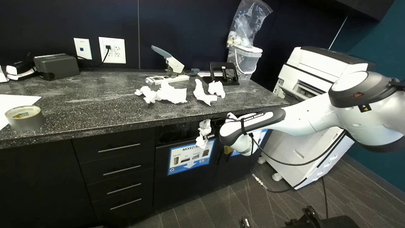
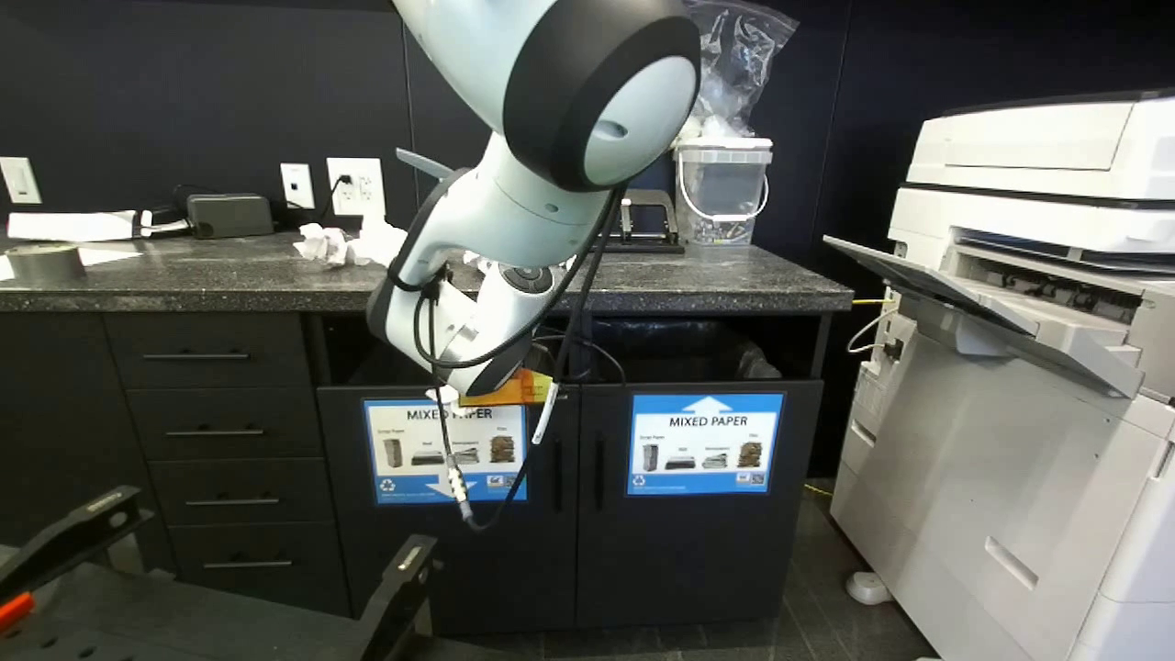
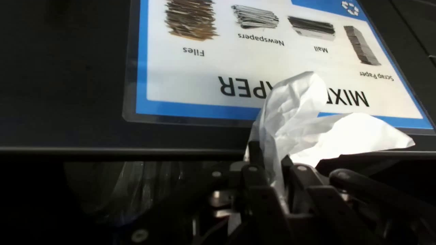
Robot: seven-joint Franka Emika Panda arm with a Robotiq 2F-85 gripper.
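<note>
Crumpled white paper (image 3: 294, 118) sticks out from between the fingers of my gripper in the wrist view, and the fingers are shut on it. From exterior view 1, that paper (image 1: 203, 133) hangs in front of the cabinet below the counter edge, at the upper part of the left "Mixed Paper" sign (image 1: 190, 156). The arm mostly hides the gripper in exterior view 2. More crumpled paper pieces (image 1: 172, 93) lie on the counter, with two others (image 1: 203, 93) further right.
Above both sign-bearing fronts are dark bin openings (image 2: 661, 351). The counter (image 1: 98, 102) holds a stapler (image 1: 172, 68), a black hole punch (image 1: 224, 73), a clear bucket (image 1: 245, 60) and a tape roll (image 1: 24, 117). A printer (image 2: 1024, 364) stands at the right.
</note>
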